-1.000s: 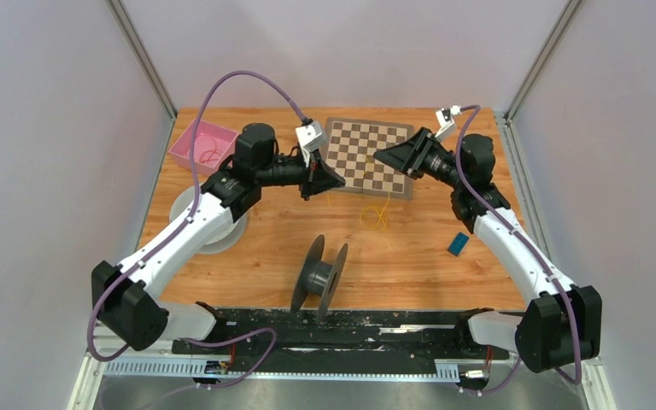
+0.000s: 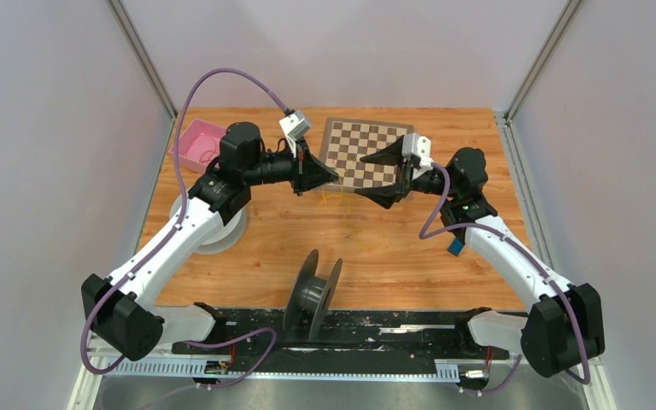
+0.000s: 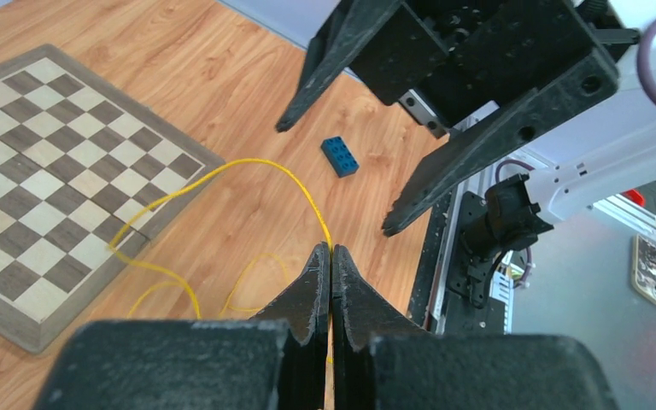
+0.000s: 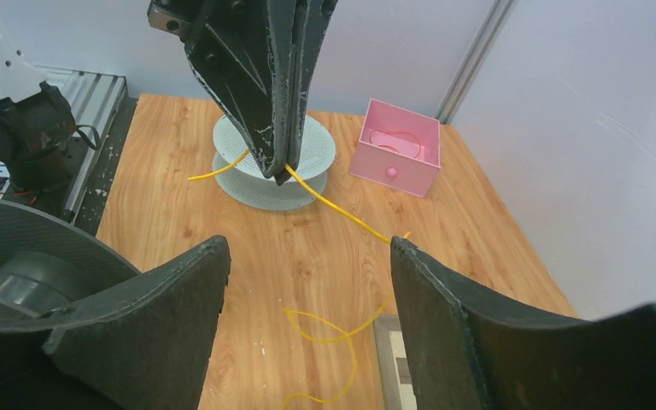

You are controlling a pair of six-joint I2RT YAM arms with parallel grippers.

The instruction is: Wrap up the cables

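Observation:
A thin yellow cable [image 3: 260,161] is pinched between the shut fingertips of my left gripper. In the right wrist view a short end of the cable [image 4: 342,210] sticks out on one side of those fingers, and the longer part hangs down in loose loops. My right gripper is open, facing the left one with a gap between them. The cable passes near its right-hand finger in that view; whether they touch I cannot tell. A dark grey spool [image 2: 314,293] stands on its flanges' edges at the table's front edge, no yellow cable visible on it.
A checkered board [image 2: 367,154] lies at the back middle. At the left stand a pink box [image 2: 198,143] and a white round spool [image 2: 226,237]. The small blue brick [image 2: 455,247] is at the right. Bare wood fills the table's middle right.
My right gripper came toward the left gripper. The left arm shifted slightly left. The cable loops swung, and the dark spool rolled slightly toward the front.

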